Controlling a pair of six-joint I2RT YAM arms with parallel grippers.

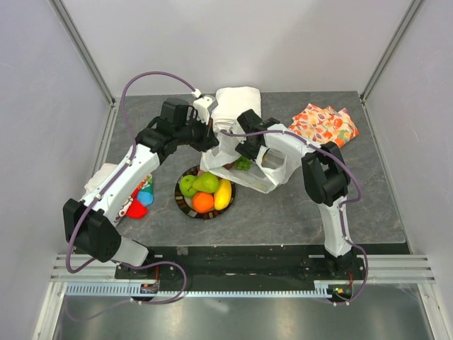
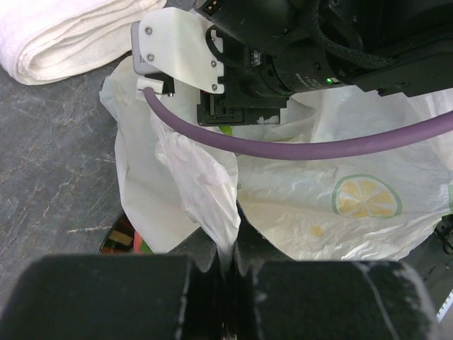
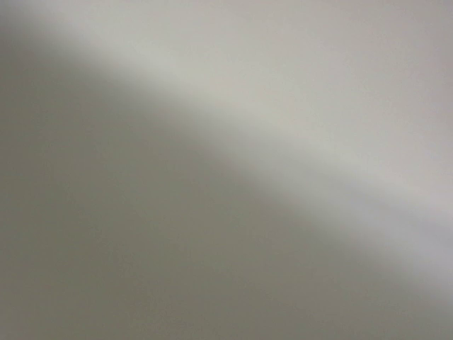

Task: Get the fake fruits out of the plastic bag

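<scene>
The white plastic bag lies open in the middle of the table, its rim pulled up on the left. My left gripper is shut on a twisted fold of the bag. Over the bag's mouth reaches my right gripper, its fingertips down among the plastic. Right below it shows a green grape bunch, with a small dark red fruit barely visible beside it. How far the right fingers stand open is hidden; the right wrist view is only a pale blur.
A dark plate in front of the bag holds a green apple, a pear, an orange and a yellow mango. Behind stands a folded white towel; a patterned cloth lies right. The front right is clear.
</scene>
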